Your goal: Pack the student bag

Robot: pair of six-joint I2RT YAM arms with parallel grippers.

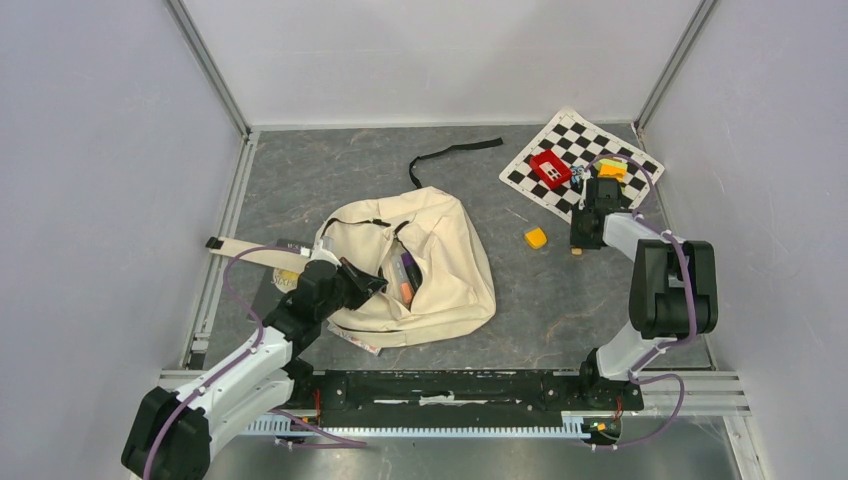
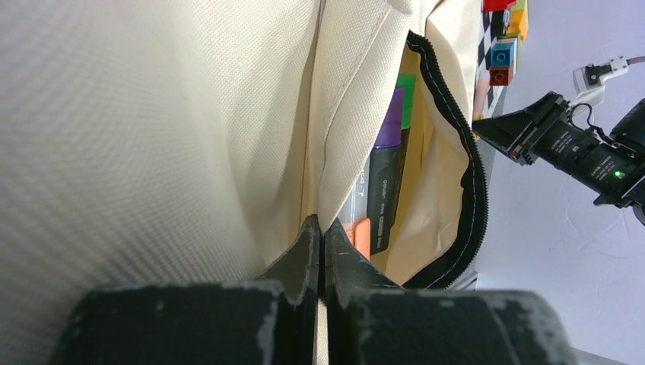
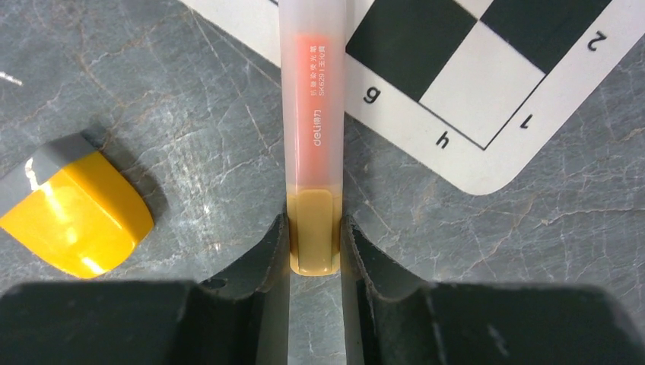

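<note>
A highlighter (image 3: pixel 313 122) with an orange barrel and yellow cap lies partly over the chessboard's edge. My right gripper is shut on its yellow cap end, a finger touching each side. Seen from above, the cream student bag (image 1: pixel 440 255) lies with its zipped pocket gaping. Inside the pocket, the left wrist view shows a purple-capped marker (image 2: pixel 390 125), a green-capped one (image 2: pixel 407 99) and an orange-ended item (image 2: pixel 360 236). My left gripper has its fingertips together at the bag's opening, seemingly pinching cream fabric below them.
A yellow and grey object (image 1: pixel 536 238) lies left of the right gripper. On the chessboard (image 1: pixel 547 195) sit a red box (image 1: pixel 550 169) and yellow-orange blocks (image 1: pixel 612 170). A black strap (image 1: pixel 455 150) stretches behind the bag. Bare table lies right of the bag.
</note>
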